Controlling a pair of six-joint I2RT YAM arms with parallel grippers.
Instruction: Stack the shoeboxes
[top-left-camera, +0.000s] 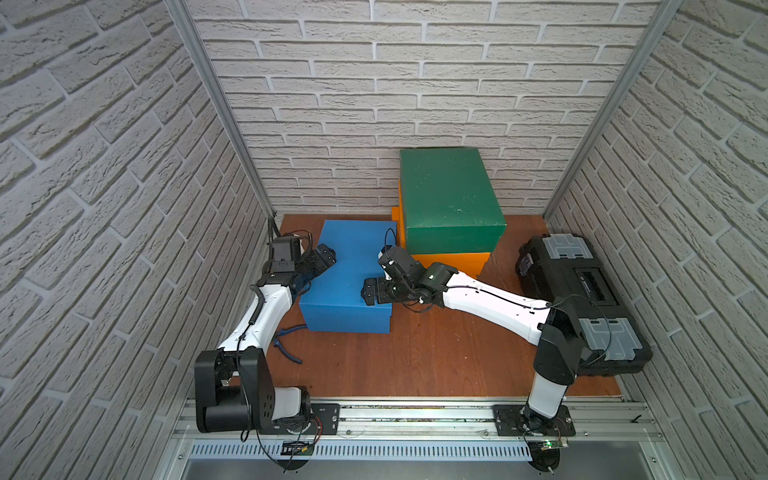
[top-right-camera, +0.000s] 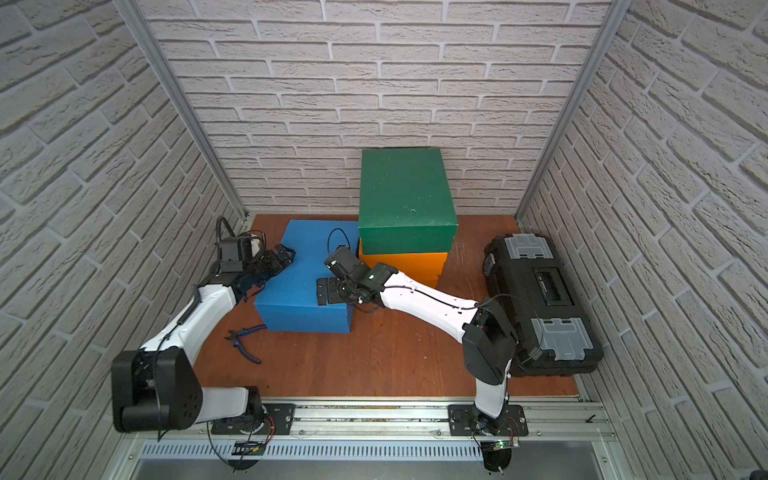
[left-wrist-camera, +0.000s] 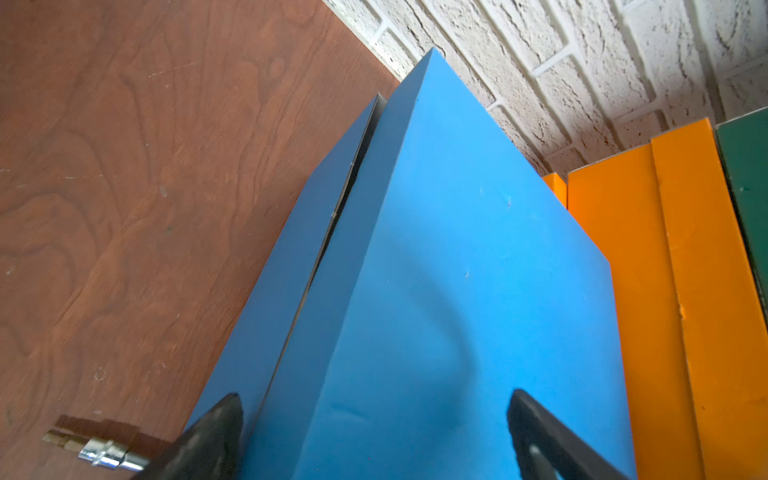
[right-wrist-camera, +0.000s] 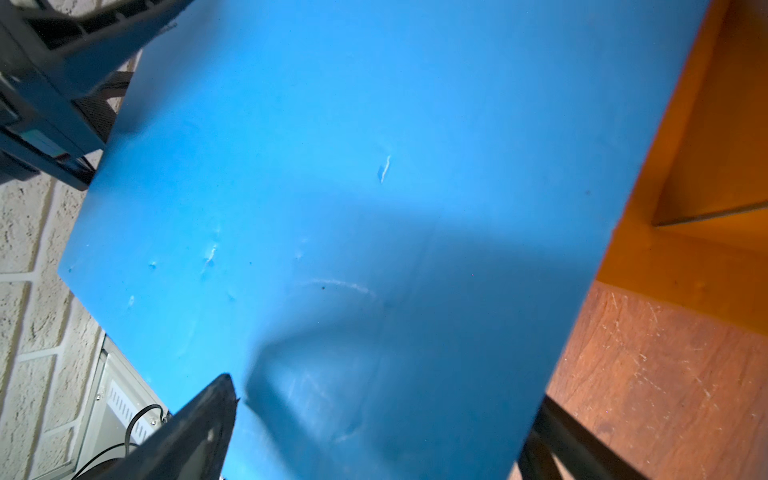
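A blue shoebox (top-left-camera: 356, 264) with a lid stands on the wooden table, left of centre. In the left wrist view its lid (left-wrist-camera: 464, 264) sits over the body with a narrow dark gap along the left side. My left gripper (top-left-camera: 324, 256) is at its left edge, fingers apart, one beside the lid's side and one over the top. At its right front edge is my right gripper (top-left-camera: 375, 290), also open, the lid's edge between its spread fingers. Right of the blue box, a green shoebox (top-left-camera: 452, 188) rests on an orange shoebox (top-left-camera: 456, 262).
Blue-handled pliers (top-right-camera: 246, 345) lie by the blue box's front left. A metal socket piece (left-wrist-camera: 108, 452) lies close to its left side. The black toolbox (top-left-camera: 588, 300) occupies the right side. Bare table (top-left-camera: 480, 352) shows at front centre.
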